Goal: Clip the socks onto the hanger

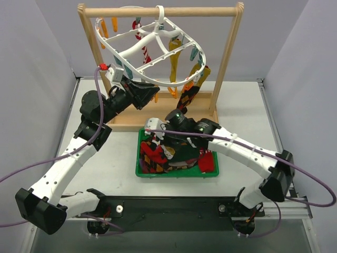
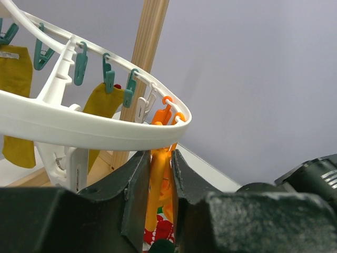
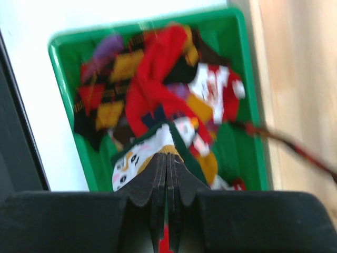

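My left gripper is shut on an orange clip at the hanger's white ring. Several socks hang from the hanger, among them mustard ones, a red-striped one and an argyle one in the top view. My right gripper is shut over the green tray of loose socks. A white-and-green sock lies under its fingertips; whether anything is between them is not visible.
The wooden stand frames the hanger, with its base behind the tray. White table surface is clear on both sides. My two arms reach in from the front corners.
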